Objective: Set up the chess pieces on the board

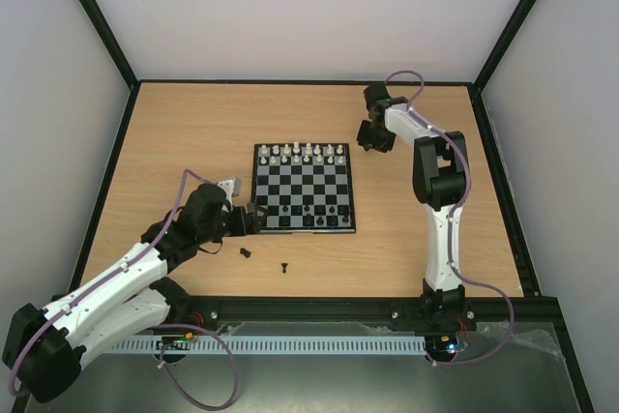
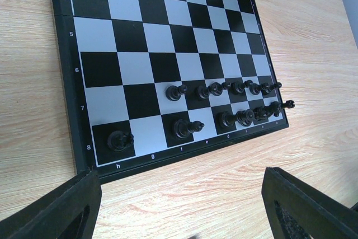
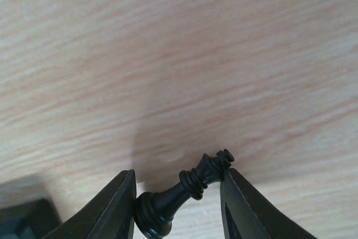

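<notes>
In the right wrist view a black chess piece [image 3: 178, 197] lies slantwise between the fingertips of my right gripper, which is shut on it above bare wood. From above, that gripper [image 1: 368, 146] is beyond the board's upper right corner. The chessboard [image 1: 257, 181] carries white pieces [image 1: 296, 149] in two rows on its far side. Black pieces [image 2: 183, 128] stand on the near rows, with gaps between some of them. Spread open near the board's lower left corner, my left gripper has nothing between its fingers.
Two dark loose pieces lie on the table in front of the board, one on the left [image 1: 245, 252] and one nearer the middle [image 1: 284, 267]. Bare tabletop [image 1: 193, 123] extends left and behind the board. Dark rails frame the table.
</notes>
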